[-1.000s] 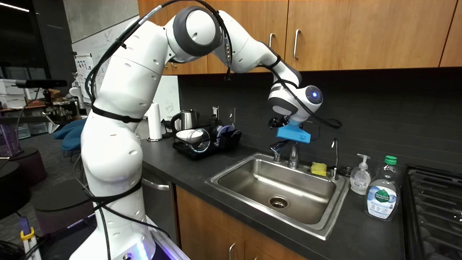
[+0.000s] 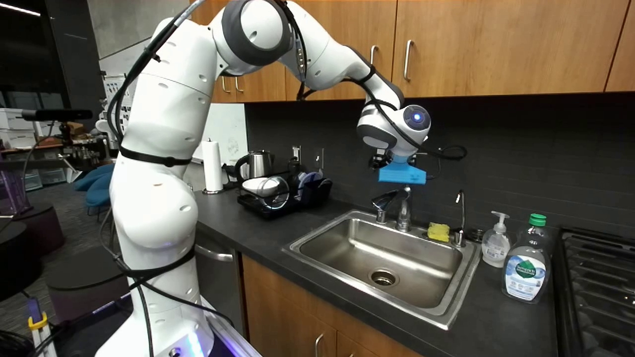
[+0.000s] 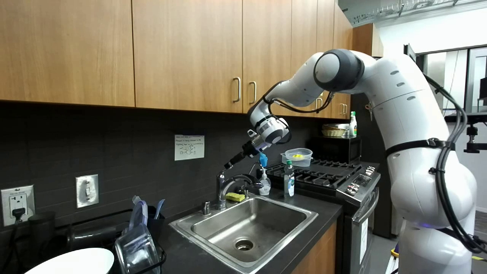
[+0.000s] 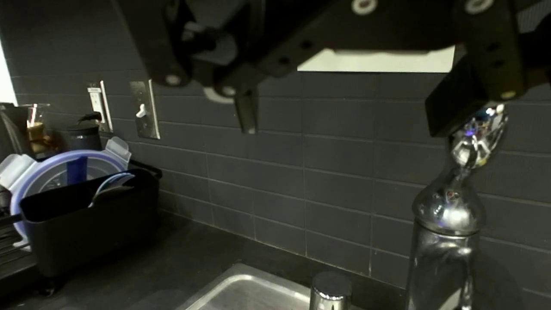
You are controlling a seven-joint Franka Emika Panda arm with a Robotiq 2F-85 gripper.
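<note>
My gripper stands open, its dark fingers (image 4: 246,111) spread wide with nothing between them. The right finger overlaps the top of the chrome faucet (image 4: 448,206) in the wrist view; I cannot tell whether they touch. From the other side, the dark gripper tip (image 3: 231,162) points down and left just above the faucet (image 3: 222,194). In exterior view 1 a blue piece (image 2: 402,173) on the wrist hides the fingers, above the faucet body (image 2: 404,214). Below lies the empty steel sink (image 2: 381,256).
A yellow sponge (image 2: 438,232), a soap pump (image 2: 495,244) and a dish soap bottle (image 2: 527,267) stand right of the faucet. The dish rack (image 2: 285,199) is to the left, cabinets (image 2: 506,47) overhead. A dark tiled wall (image 4: 335,165) closes off the back.
In exterior view 1 the arm has drawn back to the left. The wrist has shifted left and slightly up, and its blue piece has come more level. The sink and counter objects look unchanged.
</note>
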